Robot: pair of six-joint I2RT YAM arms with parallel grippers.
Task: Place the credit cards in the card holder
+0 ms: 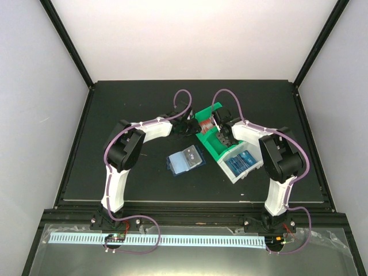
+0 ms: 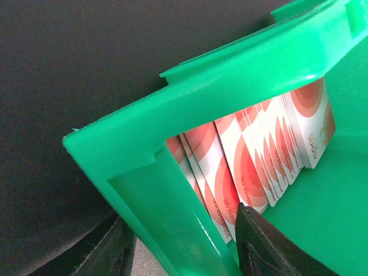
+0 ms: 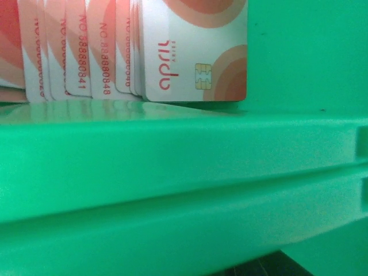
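Observation:
Several red and white cards (image 2: 230,155) stand in a leaning row in one compartment of the green box (image 1: 214,150). Close below the right wrist camera, the end card (image 3: 201,52) of that row shows its chip and logo. My left gripper is shut on the box's left wall, one finger on each side. Over the box, from the right, reaches my right gripper (image 1: 223,133); its fingers are too small there to read and do not show in its own wrist view. An open card holder (image 1: 181,163) with clear sleeves and a blue cover lies left of the box.
Joined to the green box's near right end is a white box (image 1: 234,177) with blue cards (image 1: 242,162) inside. In the right wrist view, a green wall (image 3: 184,161) fills the lower half. The black table (image 1: 103,184) is mostly bare around the holder.

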